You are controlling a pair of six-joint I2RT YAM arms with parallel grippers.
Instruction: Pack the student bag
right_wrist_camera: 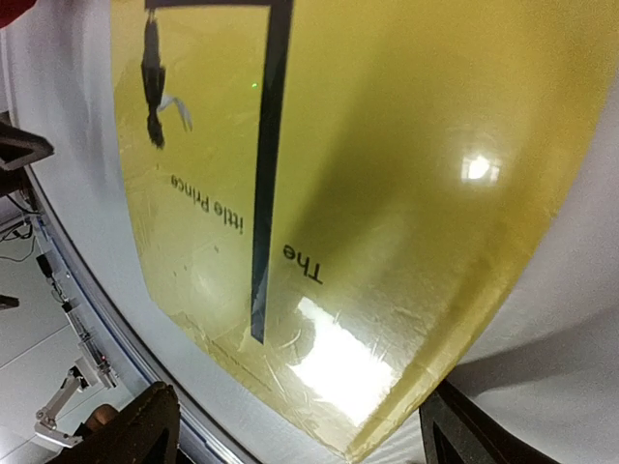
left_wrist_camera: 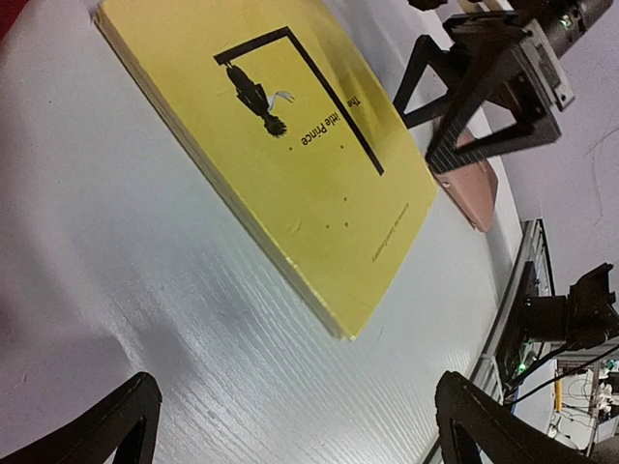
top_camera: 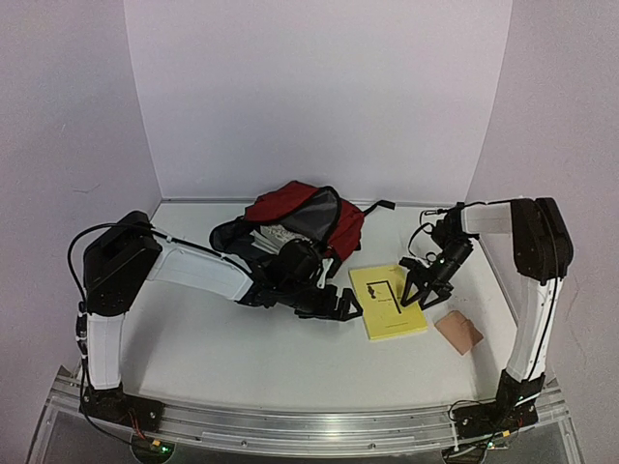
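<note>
A yellow book (top_camera: pixel 387 319), "The Little Prince", lies flat on the table at centre right. My right gripper (top_camera: pixel 415 302) is at its right edge, fingers apart; in the right wrist view one fingertip (right_wrist_camera: pixel 455 425) reaches down close beside the book's edge. Whether it touches the book I cannot tell. My left gripper (top_camera: pixel 340 298) stands open just left of the book, its fingers (left_wrist_camera: pixel 111 425) wide apart with only bare table between them. Behind the left arm the red and black student bag (top_camera: pixel 346 232) lies open, partly hidden by that arm.
A small brown, flat item (top_camera: pixel 458 332) lies right of the book, near the right gripper. Something whitish (top_camera: pixel 276 235) shows in the bag's opening. The front and left of the table (top_camera: pixel 251 362) are clear; walls close in the back and sides.
</note>
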